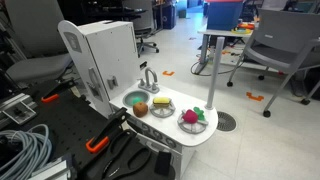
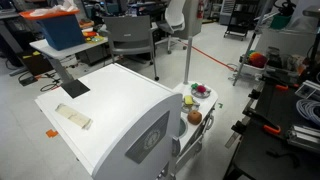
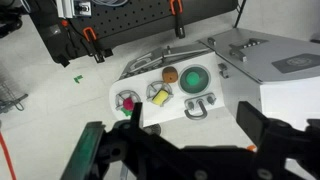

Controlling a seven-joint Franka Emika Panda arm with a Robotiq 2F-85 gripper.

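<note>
In the wrist view my gripper is open, its dark fingers wide apart with nothing between them. It looks down from above on a white toy kitchen counter (image 3: 178,108). A green item (image 3: 194,80) lies in the round sink (image 1: 135,98), below the grey faucet (image 1: 149,79). A brown round item (image 3: 170,75) rests on the counter beside the sink. On one burner lies a yellow block (image 1: 161,102); on the other sits a pinkish-red item (image 1: 190,116) with a green part (image 1: 200,114). My gripper cannot be made out clearly in the exterior views.
A tall white cabinet (image 1: 98,58) rises at the sink end. The dark table (image 2: 275,150) with orange clamps and loose cables (image 1: 24,150) borders the kitchen. Grey chairs (image 1: 282,42) stand farther off. Open floor (image 1: 255,140) lies beyond the burner end.
</note>
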